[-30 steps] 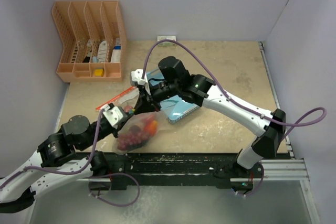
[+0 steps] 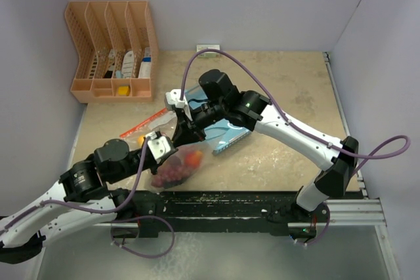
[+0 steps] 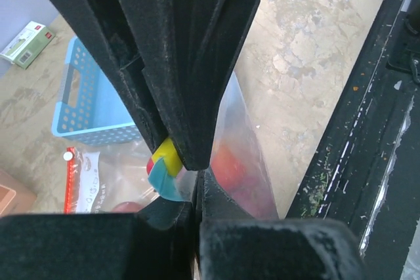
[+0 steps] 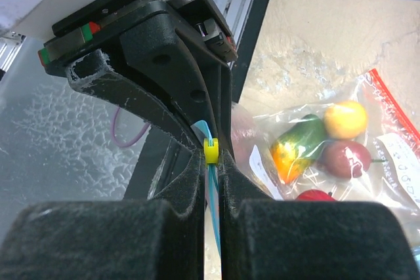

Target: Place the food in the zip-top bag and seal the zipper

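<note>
The clear zip bag (image 4: 306,111) lies on the table with grapes (image 2: 170,172), an orange fruit (image 2: 193,159) and other food inside. My right gripper is shut on the bag's yellow slider (image 4: 210,151), which sits on the blue zip strip (image 4: 213,195). Close beside it, my left gripper is shut near the short curled end of the blue strip (image 3: 164,183); whether it pinches any of that edge cannot be made out. In the top view both grippers meet above the bag, hiding the slider.
Behind the bag lies a blue basket (image 3: 98,132), partly under my right arm. A second bag edge with a red zip lies at the left. An orange organizer (image 2: 111,50) stands at the back left. Free table (image 2: 302,109) spreads to the right.
My left gripper has shifted to the right in small steps, closer against the right one. The right gripper stays almost where it was.
</note>
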